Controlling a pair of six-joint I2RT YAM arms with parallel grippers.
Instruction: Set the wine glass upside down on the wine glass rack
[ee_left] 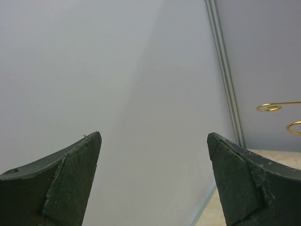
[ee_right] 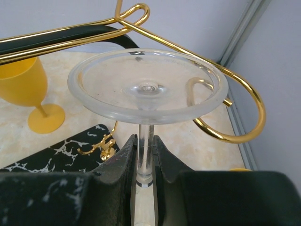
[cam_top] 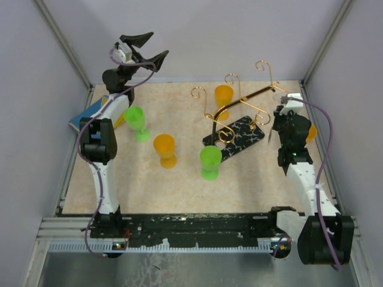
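Observation:
A clear wine glass is upside down in my right gripper, which is shut on its stem; the wide foot is on top, close beside and in front of a gold loop of the rack. In the top view the rack has several gold hooks on a dark bar above a black marble base. My left gripper is open and raised at the back left, with nothing between its fingers.
Orange glasses and green glasses stand around the table. A blue and yellow object lies at the left. The front middle of the table is clear.

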